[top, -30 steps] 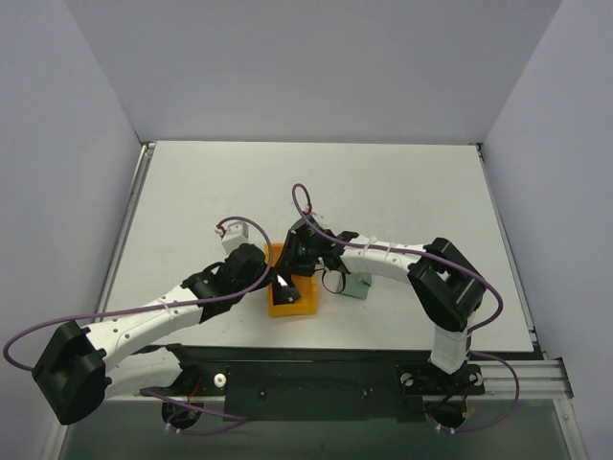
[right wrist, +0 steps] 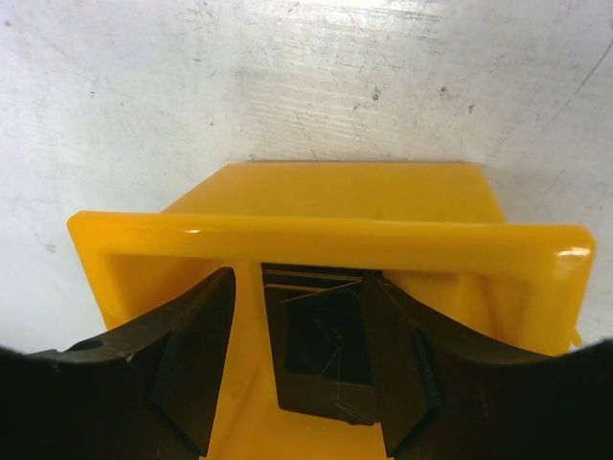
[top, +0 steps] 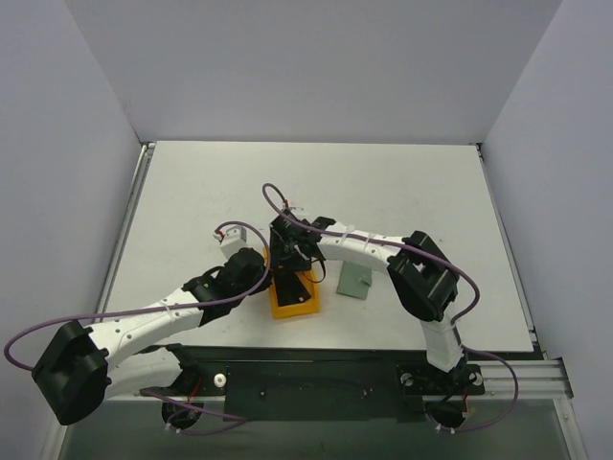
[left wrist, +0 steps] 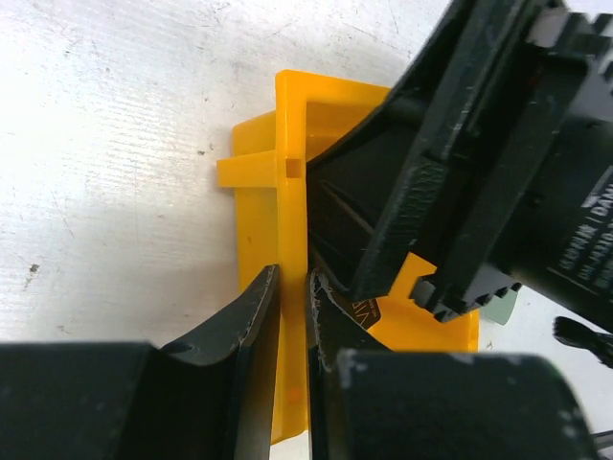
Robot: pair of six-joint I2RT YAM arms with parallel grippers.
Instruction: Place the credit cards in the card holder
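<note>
A yellow bin (top: 279, 309) stands mid-table, with black flat pieces (top: 292, 288) lying in it, probably cards. My left gripper is shut on the bin's side wall (left wrist: 292, 220). Inside the bin, my right gripper is open, its fingers (right wrist: 206, 316) on either side of a dark card-like piece (right wrist: 321, 331); the right finger overlaps that piece's edge in the right wrist view. Lettering shows on a black piece (left wrist: 366, 311) low in the bin. Which item is the card holder I cannot tell.
A grey-green flat item (top: 354, 281) lies just right of the bin, close under the right arm. Free table surface (top: 383, 182) spreads behind and to the right. The right gripper's body covers much of the bin in the left wrist view.
The right gripper has shifted left over the bin. A second ago a white glint showed on the black piece; now it is gone. The left gripper has barely moved.
</note>
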